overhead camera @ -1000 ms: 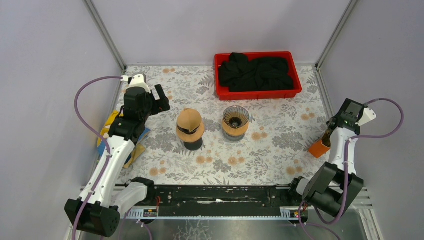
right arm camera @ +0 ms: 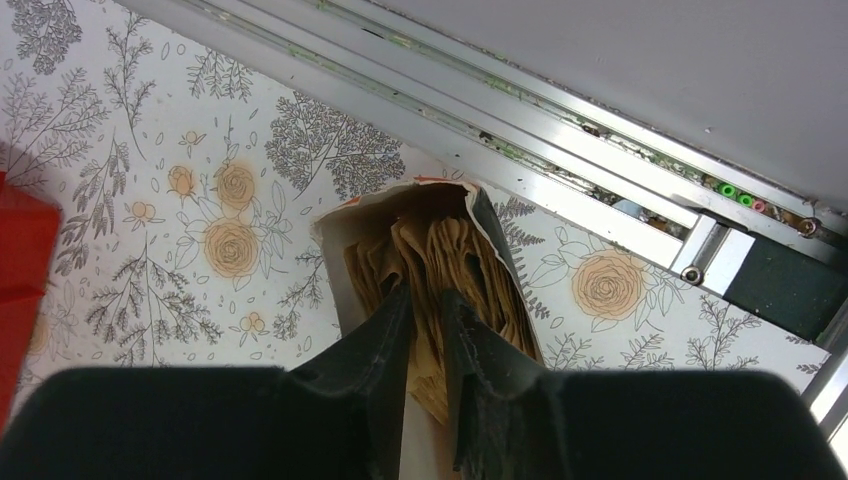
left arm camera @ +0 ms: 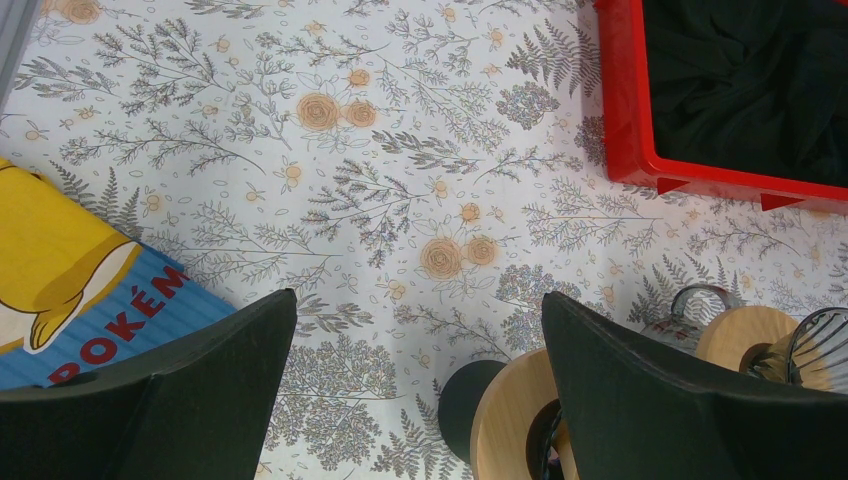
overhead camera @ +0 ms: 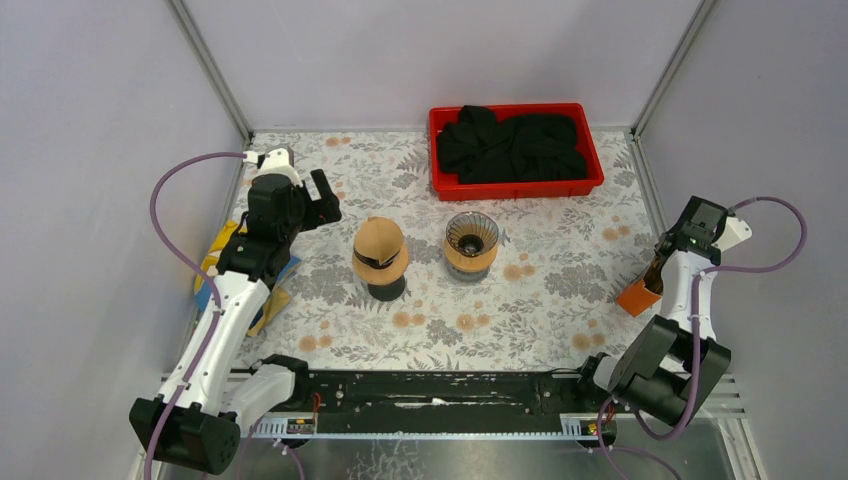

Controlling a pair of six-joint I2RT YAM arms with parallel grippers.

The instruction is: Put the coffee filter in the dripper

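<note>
My right gripper is down in an orange box (overhead camera: 634,299) at the right, its two dark fingertips close together among folded brown paper filters (right arm camera: 480,270); whether any paper is held between them is unclear. The dripper (overhead camera: 471,235), a clear ribbed cone in a wooden collar on a glass carafe (left arm camera: 667,335), stands at the centre. Left of it is another wooden-topped stand (overhead camera: 380,243) with a dark base. My left gripper (overhead camera: 322,195) is open and empty above the left side of the table, its fingers wide apart.
A red tray (overhead camera: 590,175) with dark cloth stands at the back. A yellow and blue Pokémon package (left arm camera: 110,280) lies under the left arm. Metal rails and walls border the table on both sides, close to the right box. The front middle is clear.
The right arm has shifted very slightly, with its gripper staying at the box. The left arm and the objects on the table are unchanged.
</note>
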